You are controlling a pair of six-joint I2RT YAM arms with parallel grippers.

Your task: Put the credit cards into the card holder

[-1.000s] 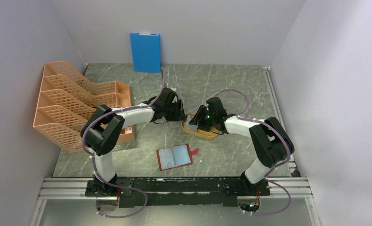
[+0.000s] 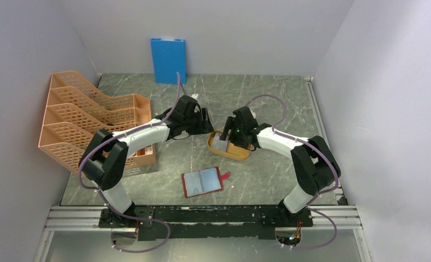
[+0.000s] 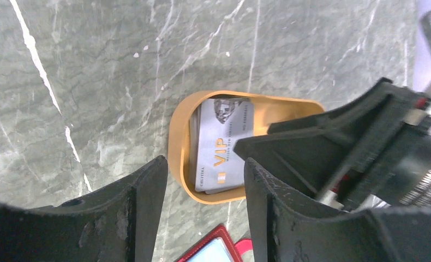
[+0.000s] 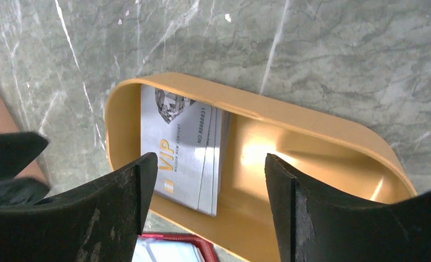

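Note:
Several silver-white VIP credit cards (image 4: 183, 147) stand stacked at the left end of an oval tan box (image 4: 306, 123). My right gripper is above the box, its fingers apart with no card held. My left gripper also has its fingers spread, nothing between them; it hovers near the box's left end, which shows in the gap. The card holder (image 2: 202, 182), red-edged with clear sleeves, lies open on the table in front. Only its corner appears in the wrist views.
An orange slotted rack (image 2: 96, 123) fills the left side of the table. A blue panel (image 2: 168, 60) leans on the back wall. Right of the card holder is its red tab (image 2: 225, 175). Clear table lies behind and to the right of the box.
The box with its cards has shifted slightly left. My left gripper has moved back and a little left, away from the box's end. The right gripper has shifted slightly left and back.

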